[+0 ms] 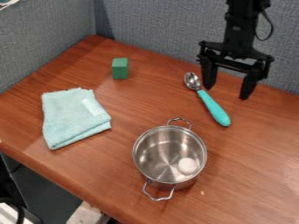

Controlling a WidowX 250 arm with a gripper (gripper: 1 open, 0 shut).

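Note:
My black gripper (228,81) hangs at the upper right over the back of the table, open, with nothing seen between its fingers. Below and left of it lies a spoon with a turquoise handle (212,108), its metal head toward the back. A green block (121,68) stands at the back left. A folded pale blue cloth (73,116) lies on the left. A steel pot (158,156) with two handles sits at the front, a white round object (187,165) inside it.
The wooden table (257,166) is bounded by grey padded walls behind and at left. Its middle and right side are mostly clear.

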